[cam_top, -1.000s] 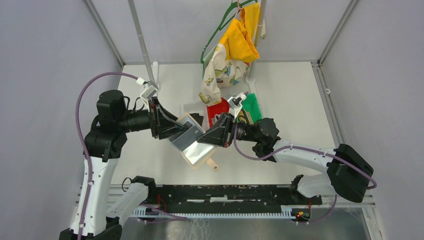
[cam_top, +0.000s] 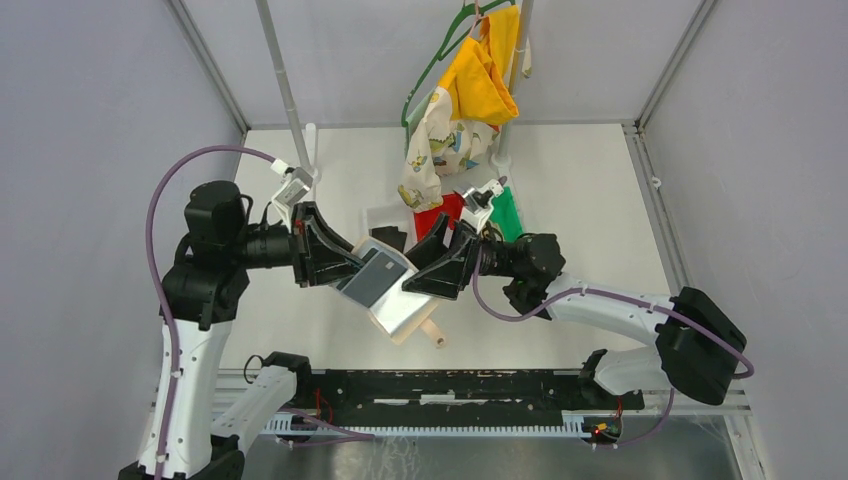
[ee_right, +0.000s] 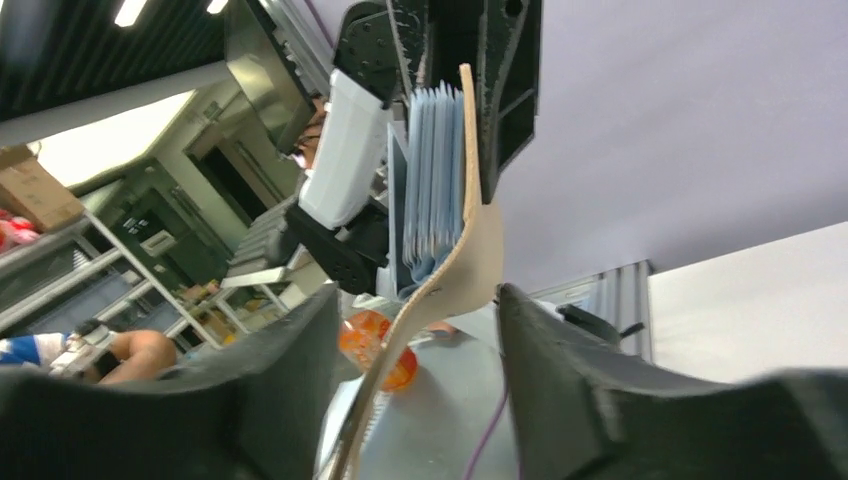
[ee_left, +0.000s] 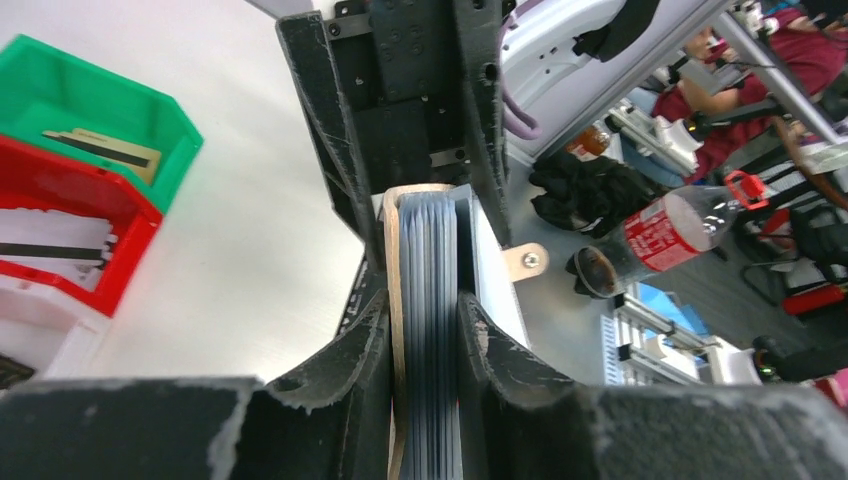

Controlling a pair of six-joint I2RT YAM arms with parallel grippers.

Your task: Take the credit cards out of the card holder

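Note:
The card holder (cam_top: 398, 305), tan with a clear sleeve pack and a grey card, is held in the air by my left gripper (cam_top: 350, 260); in the left wrist view its edge (ee_left: 426, 290) stands between those fingertips. My right gripper (cam_top: 420, 268) is at its other side, fingers parted around the holder's edge. In the right wrist view the tan cover (ee_right: 462, 260) curves down between the blurred right fingers, with the pale sleeves upright above. I cannot tell whether the right fingers touch it.
Red bin (ee_left: 75, 225), green bin (ee_left: 100, 120) and a white tray (cam_top: 380, 218) sit on the table behind the grippers. Clothes (cam_top: 450, 120) hang above them. Bare table surrounds them.
My right gripper's fingers have spread apart over the last second. The holder and left gripper have shifted slightly toward the front in the top view.

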